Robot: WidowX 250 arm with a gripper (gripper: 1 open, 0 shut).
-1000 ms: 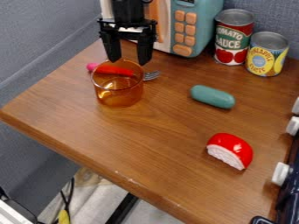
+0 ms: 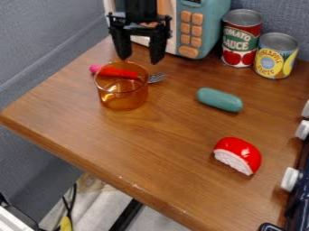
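Note:
My black gripper [image 2: 139, 47] hangs at the top, open, with nothing between its fingers, above and just behind an orange translucent cup [image 2: 122, 95]. An elongated item [image 2: 118, 72] lies behind the cup, looking red through its orange wall. A pink handle [image 2: 94, 69] shows to its left and a fork's tines [image 2: 156, 78] to the right of the cup. A green rounded cylinder [image 2: 219, 99] lies right of the cup, and a red and white piece [image 2: 238, 154] lies nearer the front right.
A teal toy microwave [image 2: 193, 32] and two cans, tomato [image 2: 239, 43] and yellow-labelled [image 2: 276, 59], stand at the back. A dark appliance with white knobs [image 2: 294, 203] lines the right edge. The table's [image 2: 133, 153] front middle is clear.
My gripper has shifted slightly upward and to the right over the last second. The objects on the table look unchanged.

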